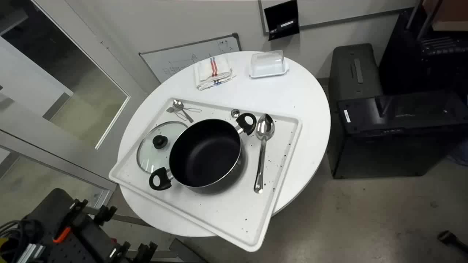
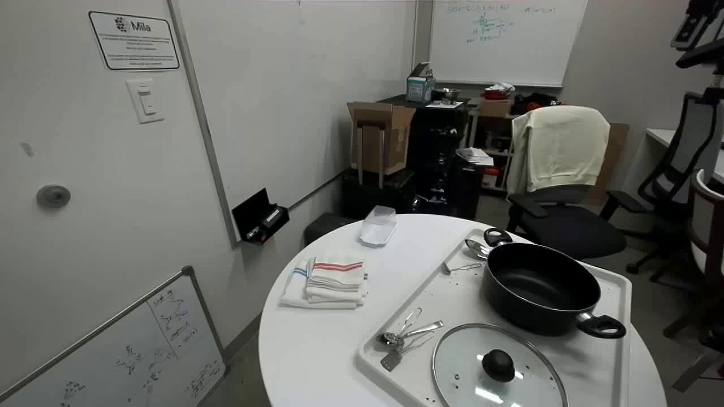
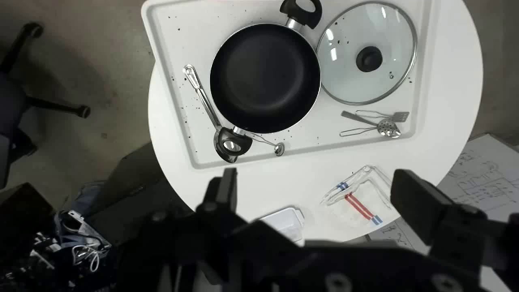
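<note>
High over the table, my gripper is open, its two dark fingers wide apart and nothing held between them. Below lies a black two-handled pot [image 1: 206, 153], empty, on a white tray [image 1: 228, 214]. The glass lid [image 2: 461, 366] with its black knob rests on the tray beside the pot. A large metal spoon [image 1: 261, 149] lies on the pot's other side, partly under a pot handle in the wrist view. Several small utensils [image 3: 382, 124] are grouped near a tray corner, and a small ladle [image 3: 278, 149] lies near the tray's edge.
A folded striped towel [image 2: 332, 281] and a clear-lidded white dish [image 1: 268, 64] sit on the round white table [image 1: 302, 100], off the tray. Bare tabletop separates them from the tray. One tray corner overhangs the table edge. Black cases [image 1: 395, 131] stand on the floor nearby.
</note>
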